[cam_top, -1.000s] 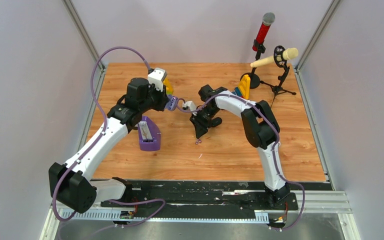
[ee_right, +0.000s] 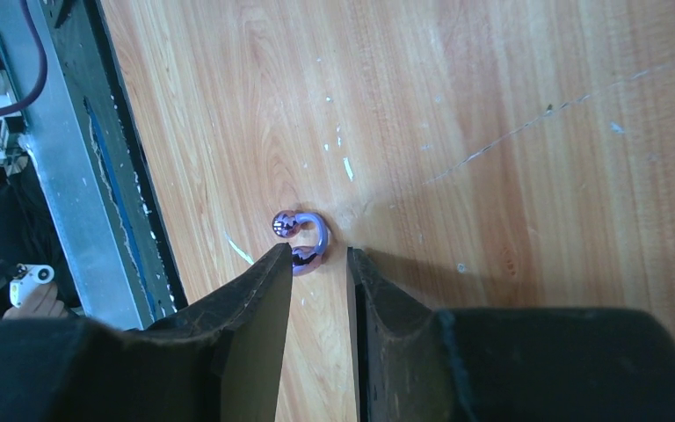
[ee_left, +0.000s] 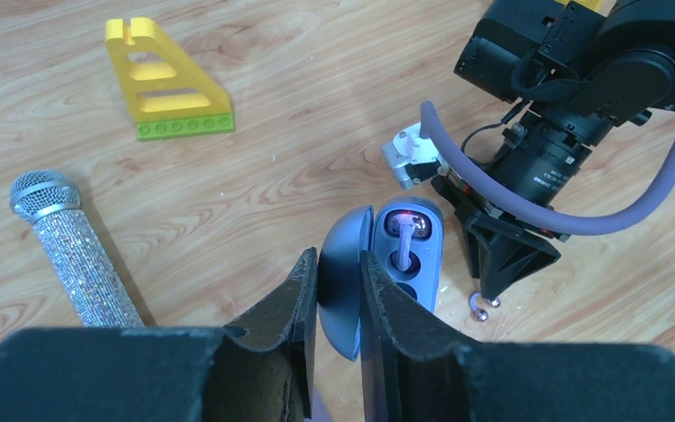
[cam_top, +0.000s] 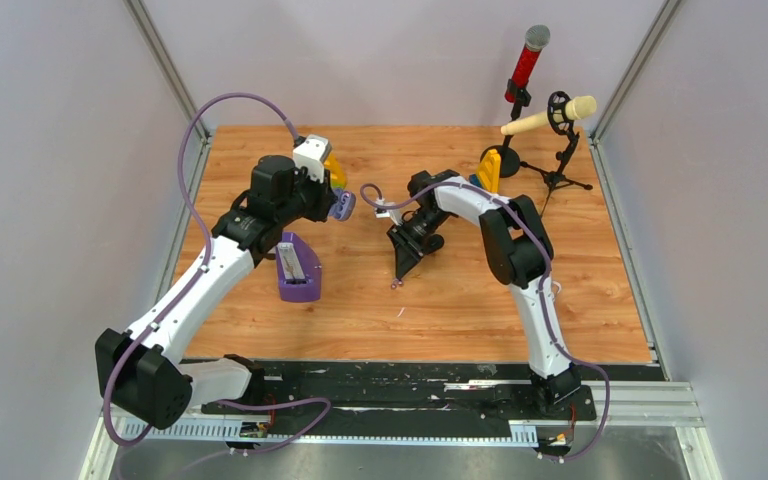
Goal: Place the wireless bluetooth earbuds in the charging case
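The charging case point(ee_left: 431, 233), a lavender oval shell, hangs above the table with its lid point(ee_left: 341, 290) swung open. My left gripper is shut on that lid. In the case's upper socket sits a purple piece point(ee_left: 405, 237) with a shiny end, which looks like an earbud; a lower recess is partly hidden by my finger. A C-shaped lavender earbud point(ee_right: 318, 230) with two shiny ends lies on the wood. Low over it, my right gripper stands part open, its left finger point(ee_right: 268, 281) overlapping one shiny end. Whether they touch, I cannot tell.
A purple holder point(cam_top: 300, 275) stands below the left arm. In the left wrist view are a glittery microphone point(ee_left: 86, 259) and a yellow-green wedge point(ee_left: 171, 88). A stand with a cream cylinder point(cam_top: 550, 118) occupies the far right corner. Bare table lies around the earbud.
My right gripper has shifted slightly right and toward the front, away from the case, and its fingertips have come closer to the loose earbud. The left arm and case have stayed put.
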